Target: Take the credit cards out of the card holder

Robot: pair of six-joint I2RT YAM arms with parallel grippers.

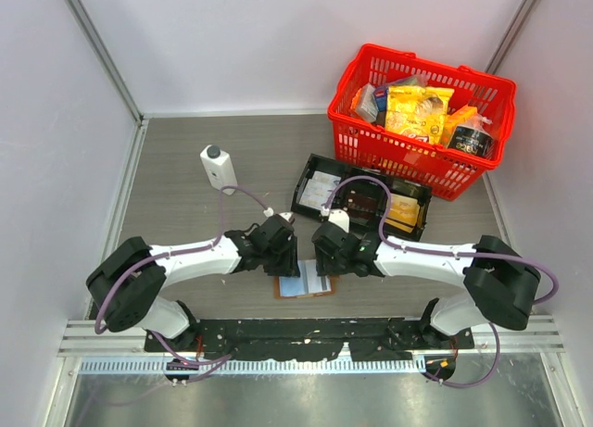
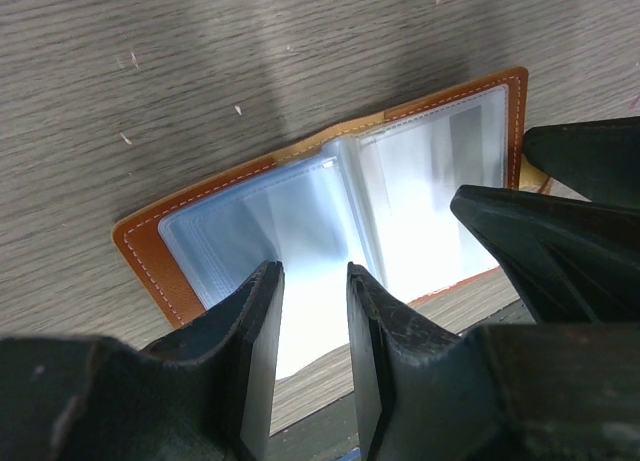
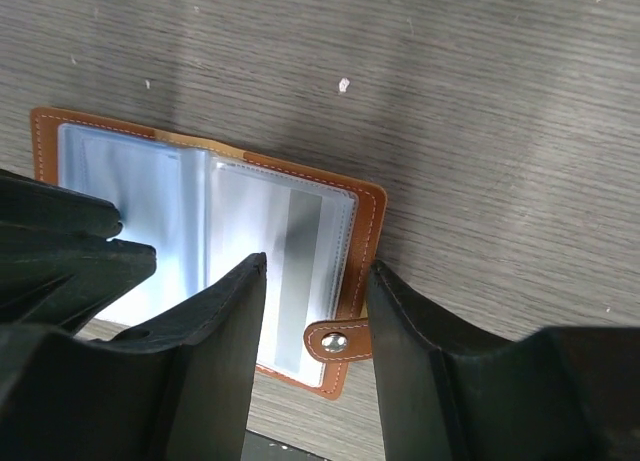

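The open card holder [image 1: 289,288], brown leather with stitched edges, lies on the table below both arms. Its clear sleeves show pale blue-white cards [image 2: 245,231] on one side and a white striped panel [image 3: 300,281] on the other, with a snap strap [image 3: 338,346]. My left gripper is part open over the blue-white sleeve, nothing visible between its fingers. My right gripper stands open over the striped panel's outer edge near the strap, its fingers either side of that edge.
A black compartment box [image 1: 306,205] lies behind the holder, with a red basket [image 1: 435,168] of packets at back right. A white bottle [image 1: 218,168] stands at back left. Bare table surrounds the holder on either side.
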